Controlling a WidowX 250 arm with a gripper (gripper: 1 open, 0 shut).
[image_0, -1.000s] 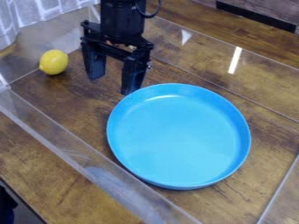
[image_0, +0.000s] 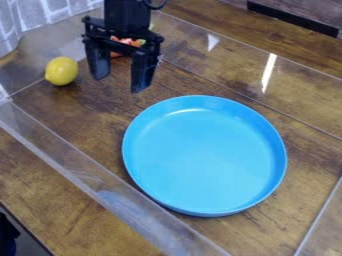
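My black gripper (image_0: 123, 62) hangs over the upper middle-left of the wooden surface, its two fingers spread open. A yellow lemon-like object (image_0: 62, 71) lies just left of it. Behind the gripper a small colourful object (image_0: 126, 43) is partly hidden. A large blue round plate or tray (image_0: 203, 154) lies at the lower right, apart from the gripper.
A clear transparent wall (image_0: 114, 202) runs along the lower left edge, and others border the surface. The wooden surface around the plate and at the upper right is clear.
My gripper has moved left and slightly up, toward the yellow object and away from the blue plate. The objects on the surface look unmoved.
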